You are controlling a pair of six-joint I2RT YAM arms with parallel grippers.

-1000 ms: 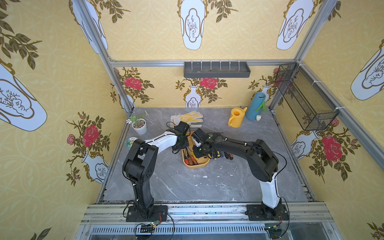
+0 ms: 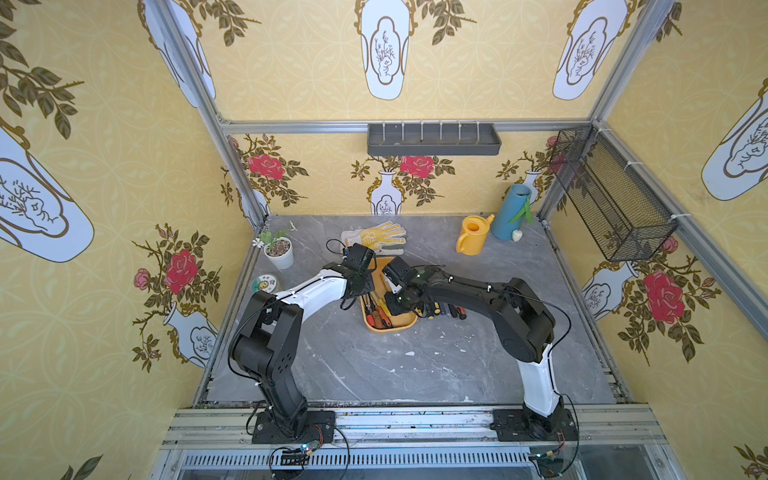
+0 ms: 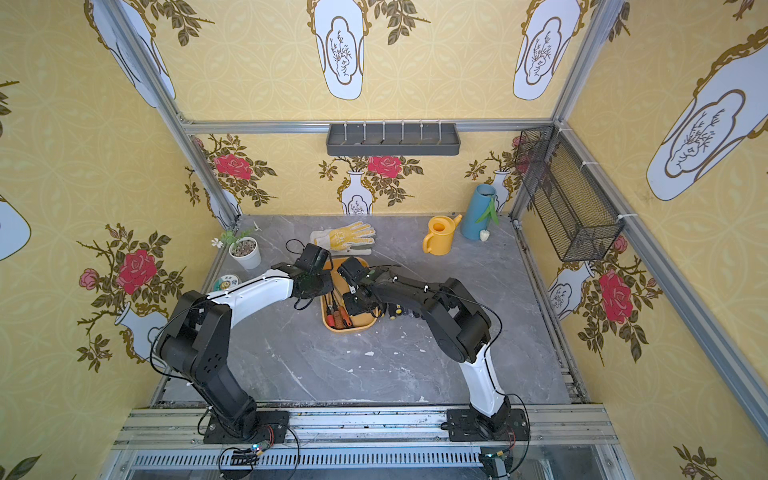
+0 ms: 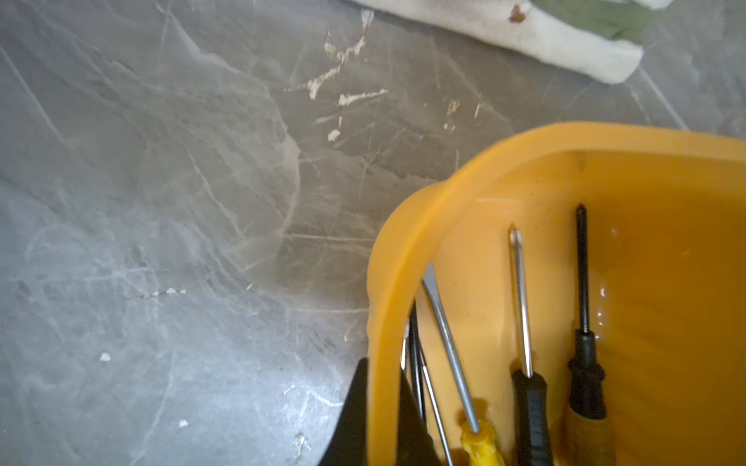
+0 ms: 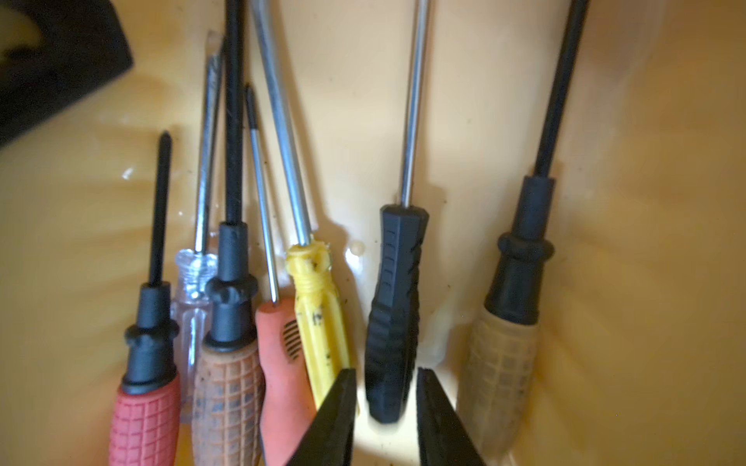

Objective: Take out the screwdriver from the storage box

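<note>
The yellow storage box stands mid-table with several screwdrivers inside. In the left wrist view its side wall runs between the fingers of my left gripper, which is shut on that rim. Over the box floor, the fingertips of my right gripper stand apart, one on each side of a black-handled screwdriver. A gap shows on both sides of the handle, so it is not gripped. Left of it lies a yellow-handled screwdriver; a tan-handled screwdriver lies to its right, near the wall.
Several tools lie on the table just right of the box, partly under my right arm. Gloves lie behind the box. A yellow watering can and a blue vase stand at the back right. The front table is clear.
My left gripper and the box have shifted slightly to the left, and the left arm has swung left. The right arm has barely moved.
</note>
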